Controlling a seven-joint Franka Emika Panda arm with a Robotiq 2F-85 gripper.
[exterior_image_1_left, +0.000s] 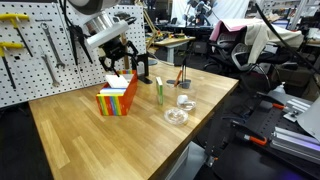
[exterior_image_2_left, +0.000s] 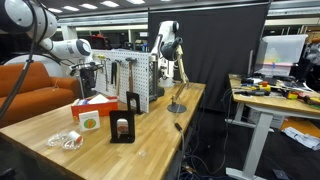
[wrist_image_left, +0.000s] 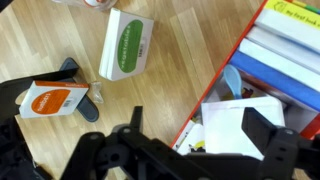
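My gripper stands open, its fingers spread wide with nothing between them. In exterior view 1 it hangs just above the red box (exterior_image_1_left: 126, 101). Inside that box, the wrist view shows a row of books (wrist_image_left: 285, 48), a white block-like item (wrist_image_left: 235, 125) under the right finger, and a blue spoon-like object (wrist_image_left: 233, 80). Left of the box stands a white carton with a green oval label (wrist_image_left: 127, 45). An orange-and-white carton (wrist_image_left: 55, 98) sits in a black stand farther left.
A pegboard with tools (exterior_image_1_left: 45, 62) rises behind the table. Clear glassware (exterior_image_1_left: 176, 116) and a white cup (exterior_image_1_left: 183, 101) stand to the right of the box. Bare wood (exterior_image_1_left: 85, 140) lies in front of it.
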